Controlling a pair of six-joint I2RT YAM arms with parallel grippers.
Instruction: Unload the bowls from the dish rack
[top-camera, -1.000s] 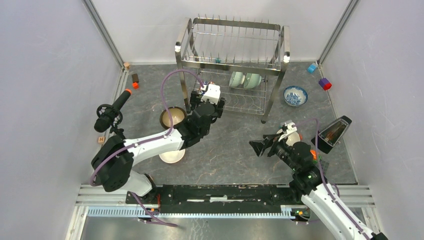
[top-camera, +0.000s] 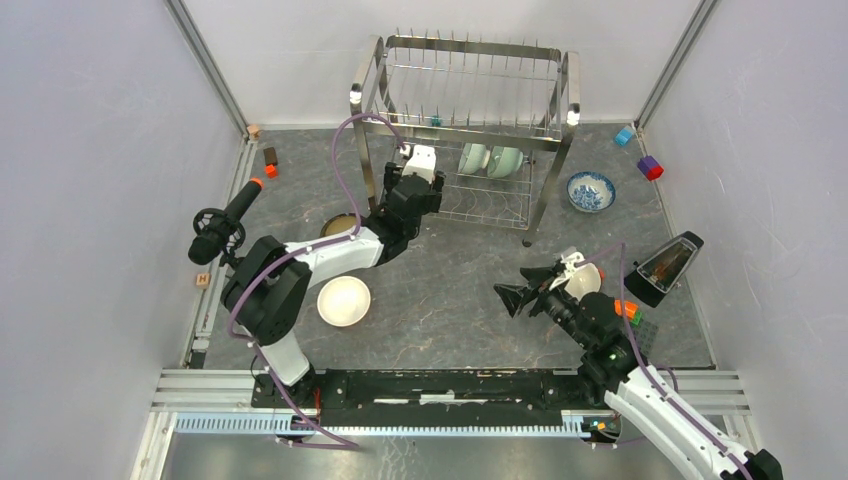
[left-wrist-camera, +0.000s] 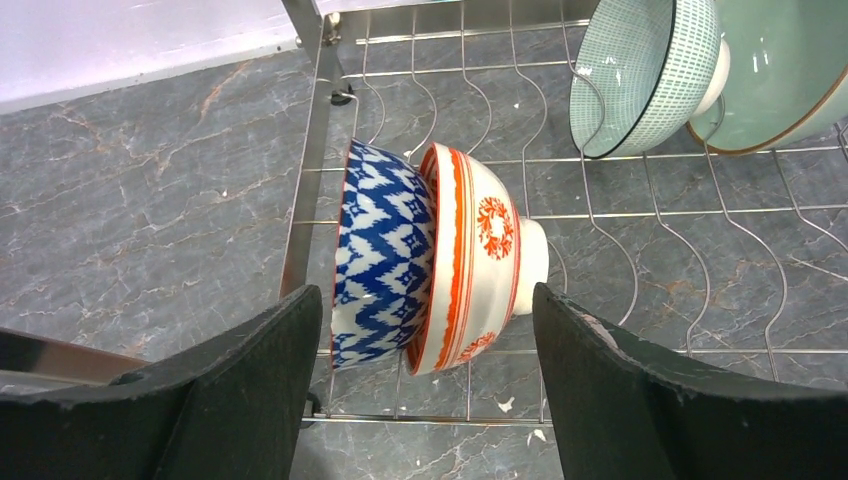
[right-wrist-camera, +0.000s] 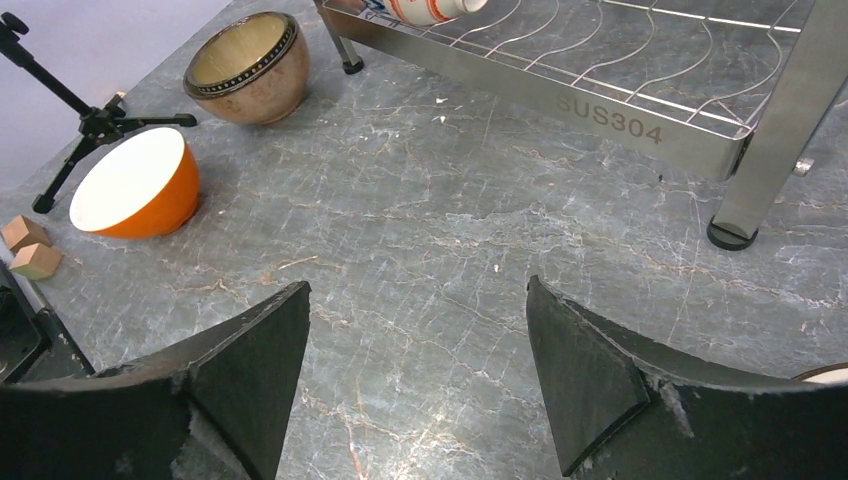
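Observation:
The dish rack (top-camera: 460, 135) stands at the back. On its lower shelf, in the left wrist view, a blue-patterned bowl (left-wrist-camera: 380, 255) and an orange-patterned bowl (left-wrist-camera: 465, 260) lie on their sides together. My left gripper is over them, fingers apart on either side, not visibly closed on either. Further right sit a speckled bowl (left-wrist-camera: 640, 80) and a green bowl (left-wrist-camera: 770, 65). My right gripper is open over bare countertop at the front right, with nothing between its fingers.
An orange bowl (right-wrist-camera: 150, 200) and a brown bowl (right-wrist-camera: 260, 90) stand on the left. A blue-white bowl (top-camera: 590, 192) sits right of the rack, a dark metal appliance (top-camera: 668, 268) at the right. The middle counter is clear.
The left arm has moved forward toward the rack, its gripper shifting slightly up in the top view. The right arm has shifted only slightly.

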